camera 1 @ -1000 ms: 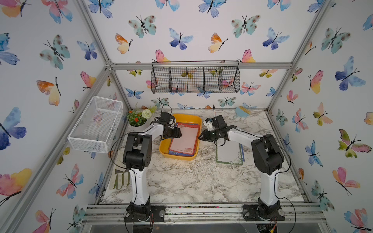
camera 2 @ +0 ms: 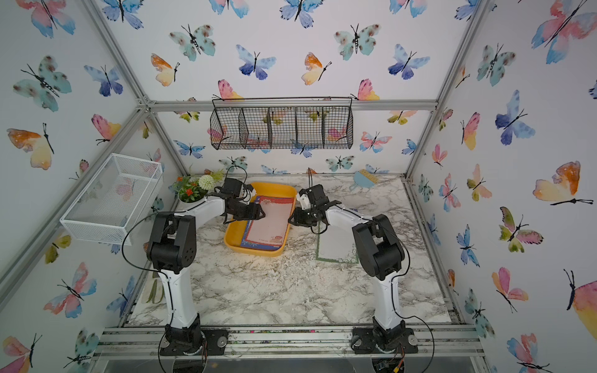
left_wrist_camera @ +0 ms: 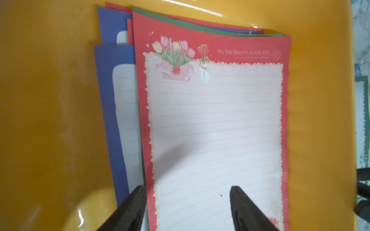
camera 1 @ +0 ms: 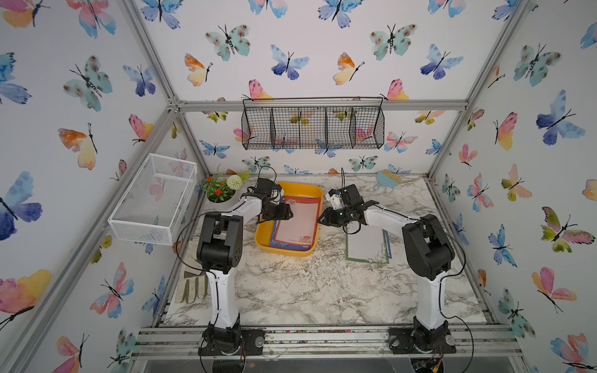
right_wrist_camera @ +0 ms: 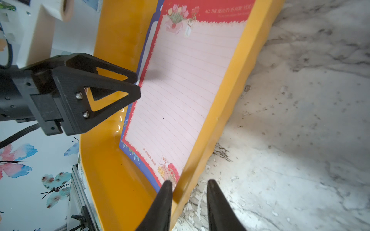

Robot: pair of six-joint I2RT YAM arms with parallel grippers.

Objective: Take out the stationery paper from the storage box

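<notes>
A yellow storage box (camera 1: 292, 251) holds a stack of stationery paper, a red-bordered sheet (left_wrist_camera: 215, 130) on top of blue and green ones. My left gripper is over the box, open, its fingers above the red sheet with none between them gripped. My right gripper stands open at the box's right wall, one finger by the inner side of the rim and the other outside, over the marble.
Another stack of paper (camera 1: 367, 251) lies right of the box, partly under the right arm. A planter of flowers (camera 1: 220, 189) stands behind the left arm. The front of the table (camera 1: 323, 292) is mostly clear.
My left gripper has shifted very slightly rightward over the paper. The right arm shows no visible movement.
</notes>
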